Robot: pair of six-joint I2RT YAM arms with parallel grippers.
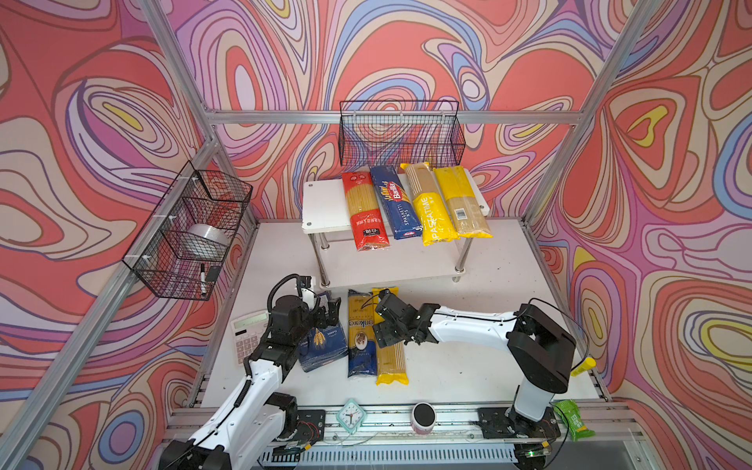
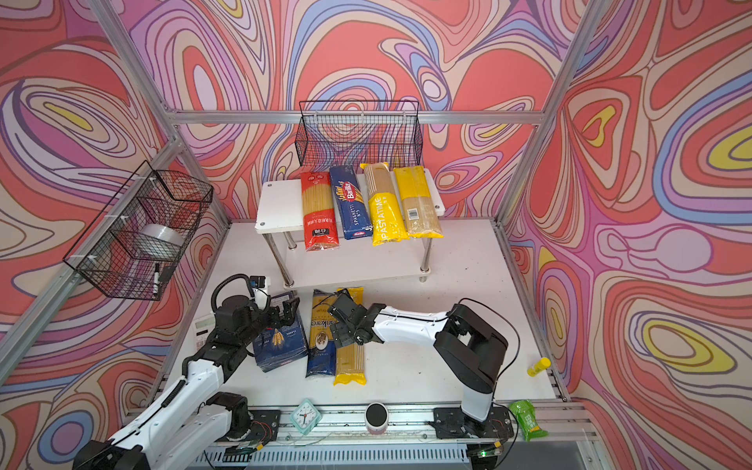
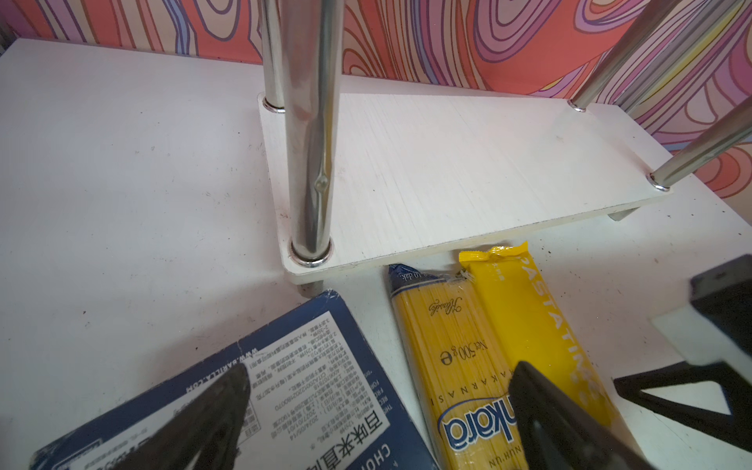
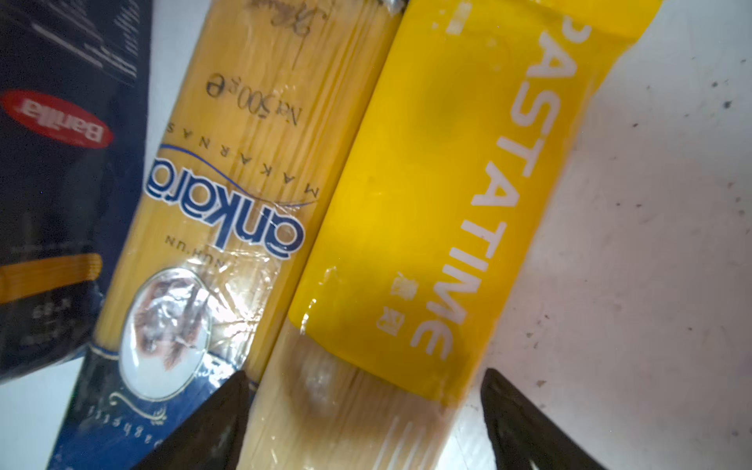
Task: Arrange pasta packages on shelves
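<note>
On the table below the shelf lie a blue Barilla box point(image 1: 321, 352), an Ankara pack point(image 4: 227, 141) and a yellow Pastatime pack point(image 4: 470, 149). My right gripper hovers low over the Pastatime pack, open, its fingertips either side of the pack's lower part. My left gripper stands open above the Barilla box and Ankara pack, nothing held. Four packs lie side by side on the upper shelf: red point(image 1: 363, 203), blue Barilla point(image 1: 399, 211), Pastatime point(image 1: 434, 215) and yellow point(image 1: 454, 188).
The lower shelf point(image 3: 462, 164) is bare between steel posts point(image 3: 309, 180). Wire baskets point(image 1: 399, 141) hang at back and left. A calculator point(image 1: 246, 344) lies left; a clock point(image 1: 351, 415) and mug point(image 1: 423, 419) sit at the front. The table's right side is mostly clear.
</note>
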